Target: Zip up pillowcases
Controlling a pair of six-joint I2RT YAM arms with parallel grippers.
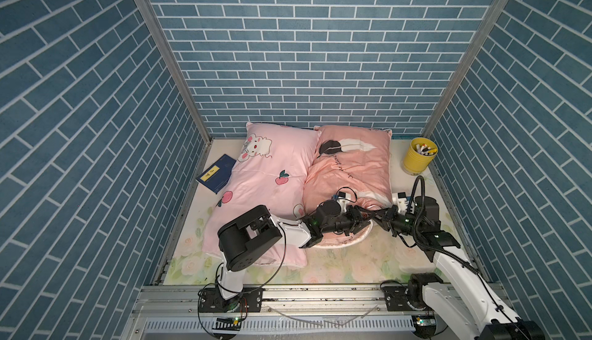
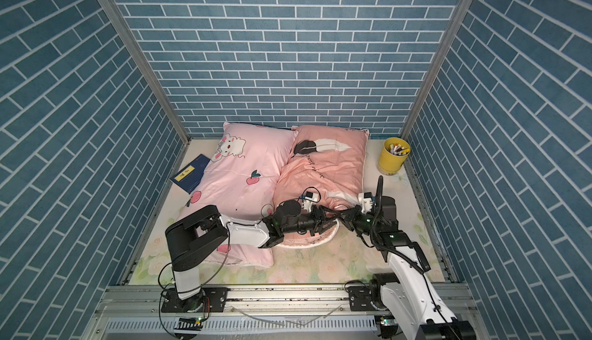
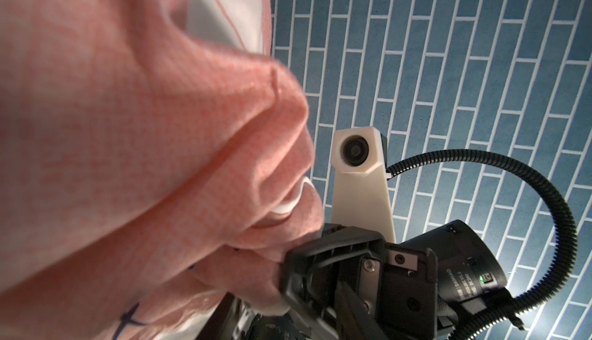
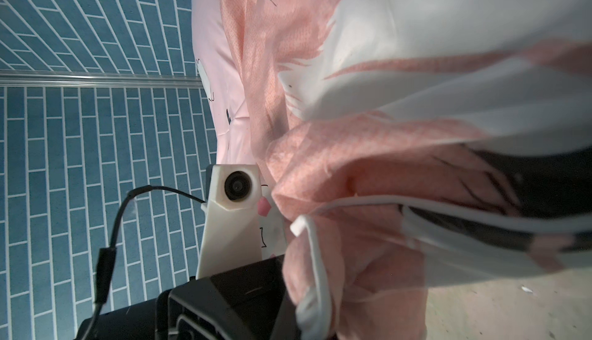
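Two pillows lie side by side, a pale pink pillowcase point(image 1: 265, 173) on the left and a salmon pillowcase point(image 1: 348, 161) on the right. Both grippers meet at the salmon one's front end, where the fabric is bunched with white edging point(image 4: 311, 247). My left gripper point(image 1: 360, 215) and right gripper point(image 1: 376, 214) nearly touch, tip toward tip. In the left wrist view folds of salmon cloth point(image 3: 154, 136) crowd over the fingers; in the right wrist view cloth covers the fingertips. What either gripper holds, and how far its fingers are apart, is hidden.
A yellow cup of markers point(image 1: 416, 160) stands at the back right. A dark blue booklet point(image 1: 215, 179) lies left of the pillows. Bare table point(image 1: 400, 266) shows at the front right. Blue brick-patterned walls enclose the back and sides.
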